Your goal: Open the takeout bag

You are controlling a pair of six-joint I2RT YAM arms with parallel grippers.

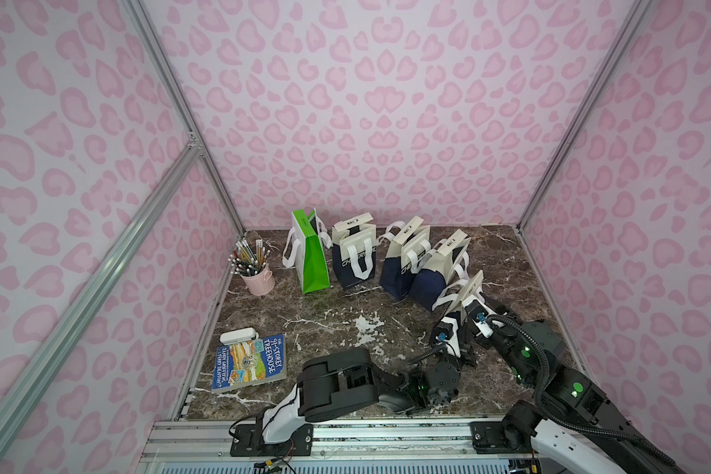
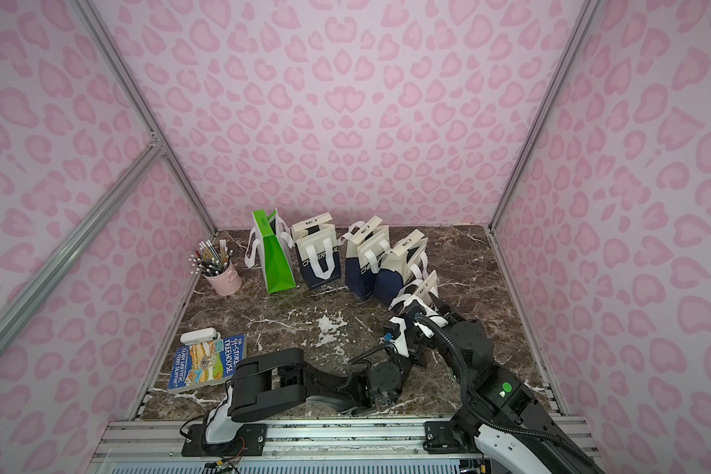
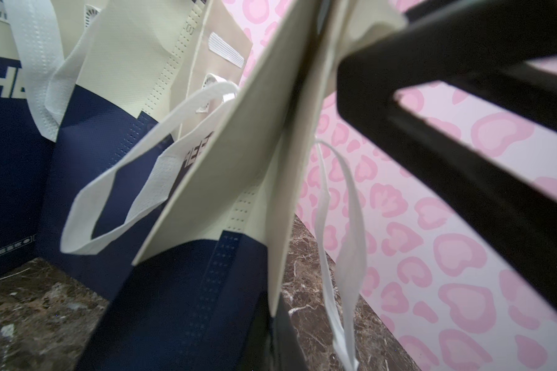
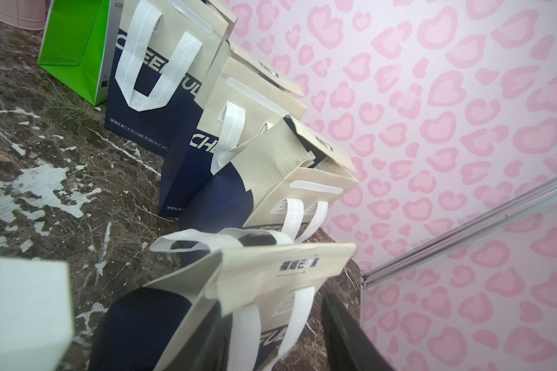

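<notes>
The nearest cream-and-navy takeout bag (image 4: 297,262) stands at the right end of the row, its folded cream top uppermost and white handles hanging at its sides. In the left wrist view the bag (image 3: 185,296) fills the middle, its cream panels leaning together. My left gripper is shut low at the bag; a pale panel's lower corner meets its fingertips, and whether it pinches that edge is unclear. Part open, my right gripper has its dark fingers (image 4: 343,337) either side of the bag's front panel and handle. From above, the arms partly hide this bag (image 1: 471,288).
More takeout bags stand behind and leftward: navy-and-cream ones (image 1: 441,272) close together, then a green one (image 1: 312,256). A pink pencil cup (image 1: 259,282) and a blue book (image 1: 249,363) with a white case (image 1: 238,335) lie left. Mid-table is clear.
</notes>
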